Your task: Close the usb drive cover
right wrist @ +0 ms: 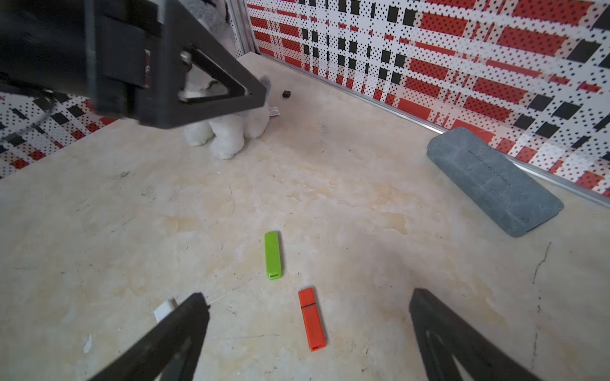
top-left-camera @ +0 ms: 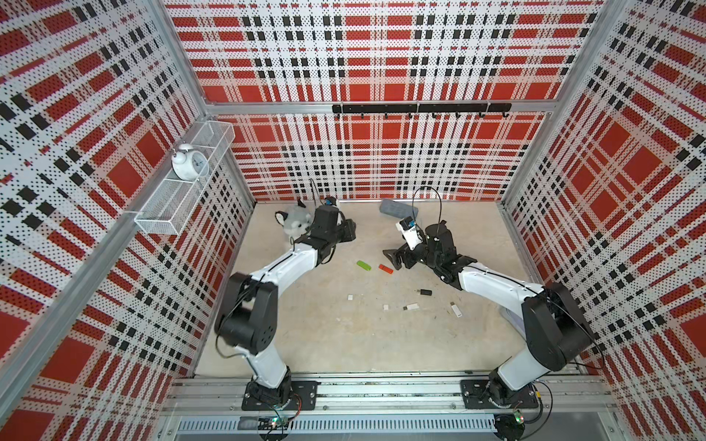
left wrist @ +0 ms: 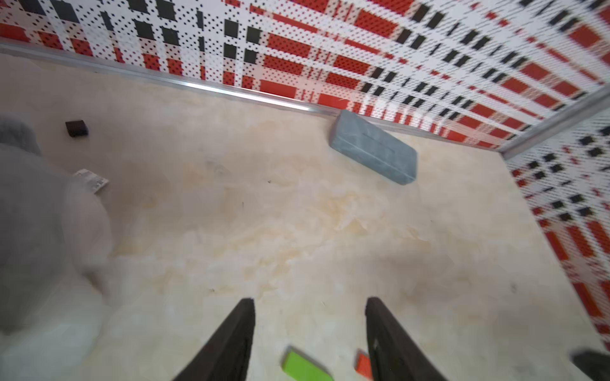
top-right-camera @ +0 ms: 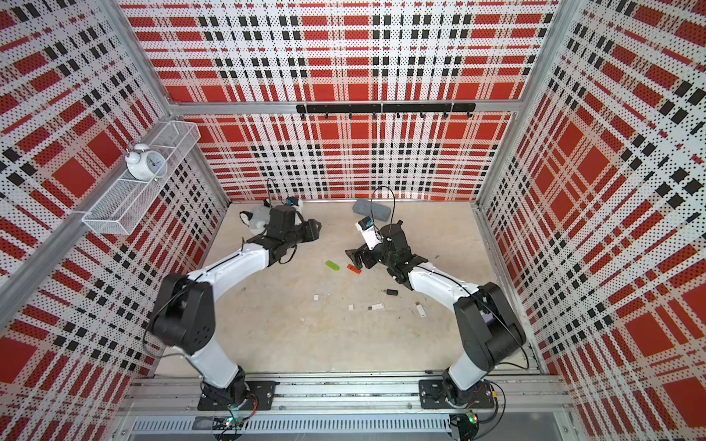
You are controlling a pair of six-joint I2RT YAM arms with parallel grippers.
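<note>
On the table lie a plain green stick-shaped piece and a red one with a dark line across it near one end. Nearer the front are a black USB drive, white drives and small white pieces. My left gripper hangs left of and behind the green piece, fingers apart and nothing between them. Close to the red piece, my right gripper is open and empty. At this distance I cannot tell which white piece is a cover.
Behind the left arm sits a grey-and-white plush toy. A grey block lies near the back wall, and a wire shelf with a white clock hangs on the left wall. The table's front middle is clear.
</note>
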